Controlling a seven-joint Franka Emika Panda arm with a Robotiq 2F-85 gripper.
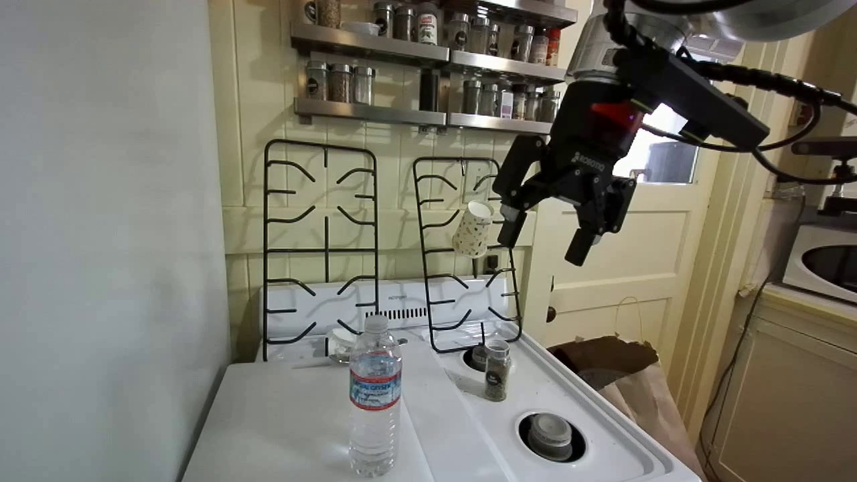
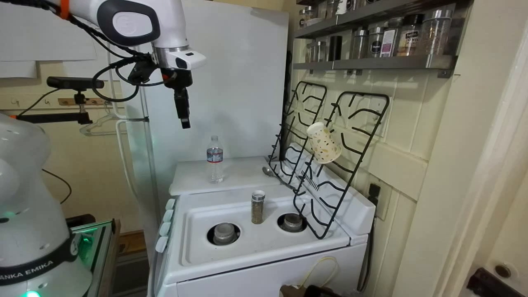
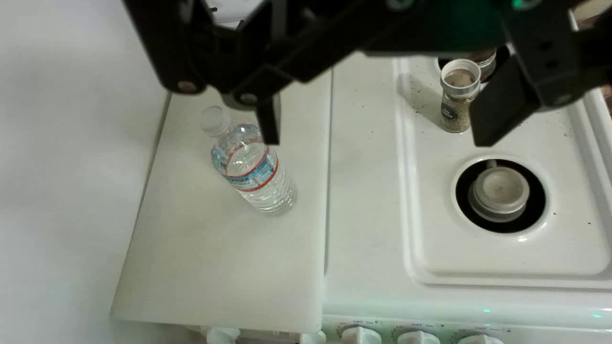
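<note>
My gripper [image 1: 544, 245] hangs open in the air above the stove, its two black fingers wide apart and nothing between them. Below it, a clear water bottle [image 3: 246, 163] with a blue and red label stands upright on the white board [image 3: 224, 258] at the stove's left side. A glass spice jar [image 2: 258, 208] stands on the stove top near a burner. On the right-hand black grate [image 2: 352, 170] hangs a patterned paper cup [image 2: 324, 143], tilted, clear of my fingers.
Another black grate [image 1: 325, 250] leans against the back wall. Two burner wells are uncovered, the front burner [image 3: 500, 192] among them. Spice shelves [image 1: 369, 48] run along the wall above. A brown paper bag [image 1: 651, 393] sits right of the stove. A tall white panel [image 2: 232, 84] borders the board.
</note>
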